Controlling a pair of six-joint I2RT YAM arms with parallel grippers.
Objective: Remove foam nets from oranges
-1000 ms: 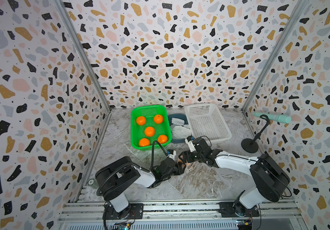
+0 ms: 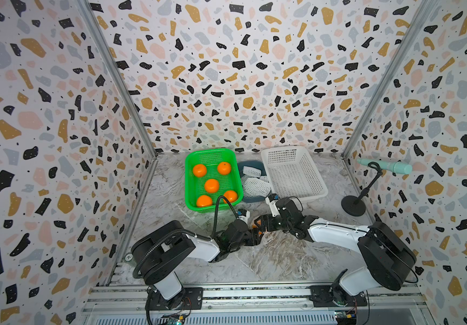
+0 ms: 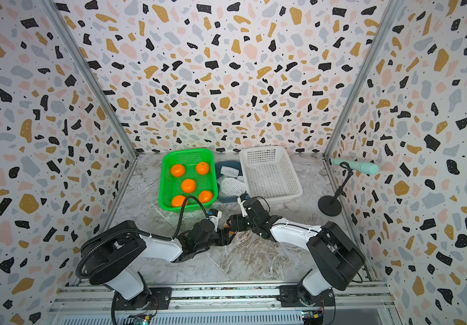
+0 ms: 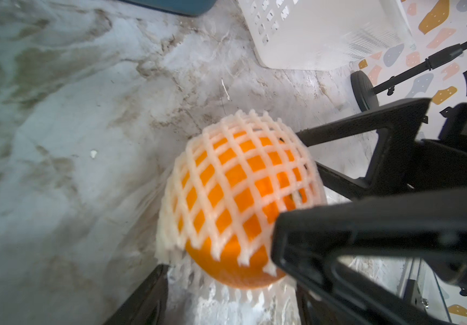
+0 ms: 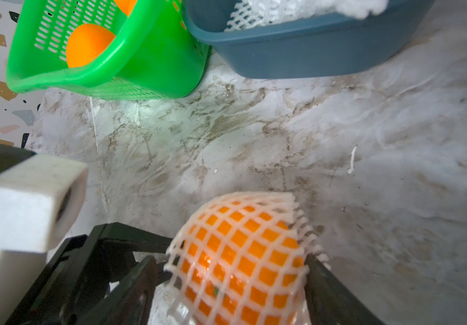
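An orange in a white foam net (image 4: pixel 239 189) lies between my two grippers at the front middle of the table; in the left wrist view its lower part shows bare orange below the net's edge. My left gripper (image 2: pixel 255 238) is at its near left, my right gripper (image 2: pixel 266 222) at its right. The wrist views show fingers of both grippers around the netted orange, partly hidden by it, so how far each is open, and whether each grips, is unclear.
A green basket (image 2: pixel 187 178) with several bare oranges stands behind at left, a blue-grey bin (image 5: pixel 298 54) holding loose nets in the middle, an empty white basket (image 2: pixel 320 189) at right. A black stand (image 2: pixel 353 205) is at the far right.
Both grippers have stayed around the netted orange; the right arm has shifted slightly to the right since one second ago, and the left arm very slightly.
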